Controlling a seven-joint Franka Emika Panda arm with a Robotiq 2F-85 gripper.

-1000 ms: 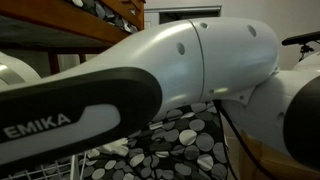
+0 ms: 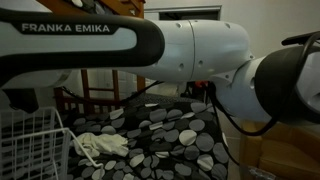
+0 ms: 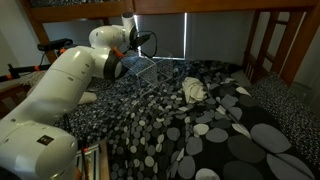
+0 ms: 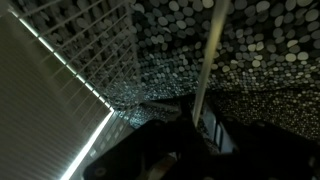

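In the first exterior view a white wire basket (image 2: 32,152) stands at the lower left, partly cut off by the frame. The second exterior view has the same basket (image 3: 148,75) near the far left end of the patterned surface, beside the raised arm. Dark and blurred, my gripper fills the bottom middle of the wrist view. A pale narrow bar (image 4: 213,50) runs down toward its fingers; whether they touch or enclose it is unclear. Basket wires (image 4: 95,45) lie to the left. Shadow hides how far apart my gripper's fingers stand.
A crumpled whitish cloth (image 2: 101,145) rests on the dark bedding (image 2: 185,135) with grey dots, right of the basket. Wooden bed rails (image 3: 268,42) rise at the back. A brown chair (image 2: 285,150) is at the right; open bedding spans the middle.
The arm has risen and drawn back in the first exterior view, uncovering the basket and the cloth. The basket's visible rim has shifted and looks slanted now. The cloth lies where it was.
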